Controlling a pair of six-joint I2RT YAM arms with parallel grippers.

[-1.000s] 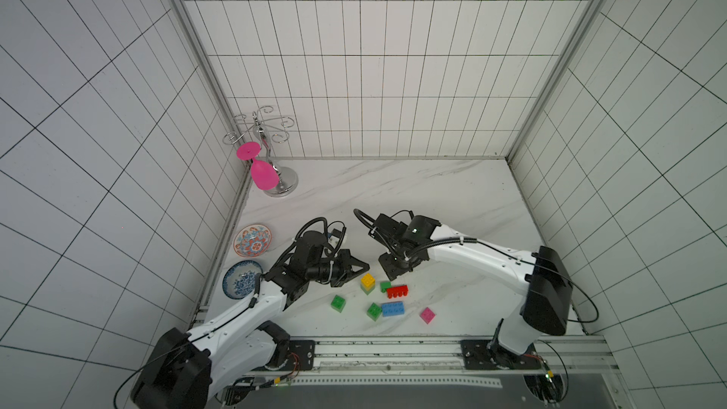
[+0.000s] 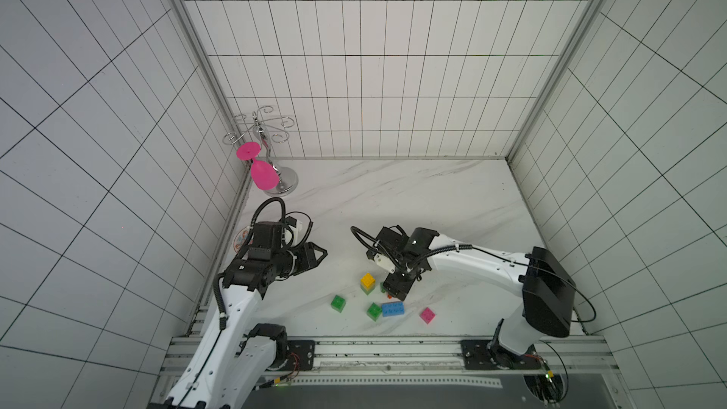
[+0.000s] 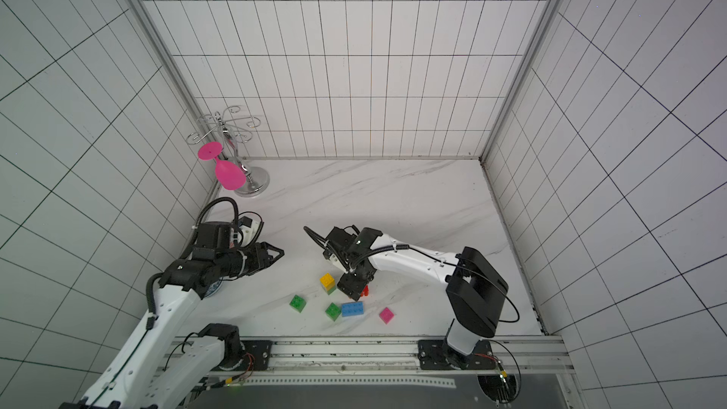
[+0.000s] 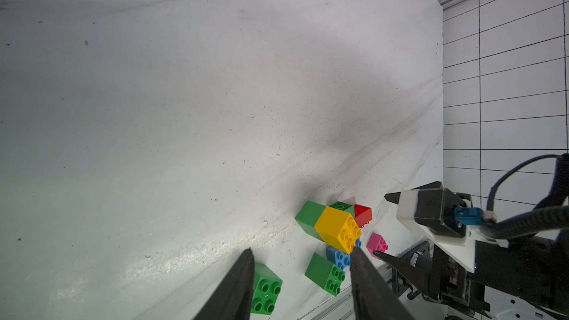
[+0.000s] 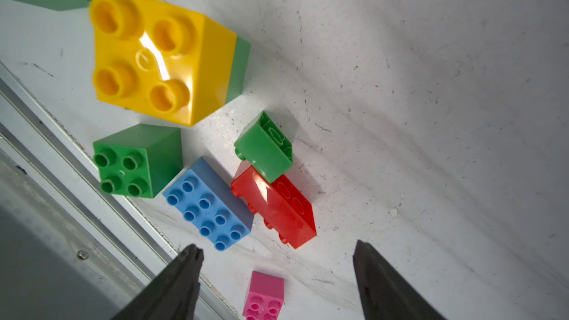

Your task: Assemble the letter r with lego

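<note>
A yellow brick (image 5: 142,53) sits on a green one. Beside it lie a small green brick (image 5: 263,145) on its side and a red brick (image 5: 275,207), with a blue brick (image 5: 207,204), more green bricks (image 5: 139,160) and a pink brick (image 5: 263,293). My right gripper hovers open over the red and small green bricks, partly hiding them in the top views. My left gripper hangs open above the table to the left, nothing between its fingers.
A chrome stand (image 2: 280,179) with a pink goblet stands at the back left. Plates at the left are mostly hidden by my left arm. The table's back and middle are otherwise clear.
My left arm has swung back and left, away from the bricks. My right gripper has lowered toward the red and small green bricks. The bricks appear unmoved.
</note>
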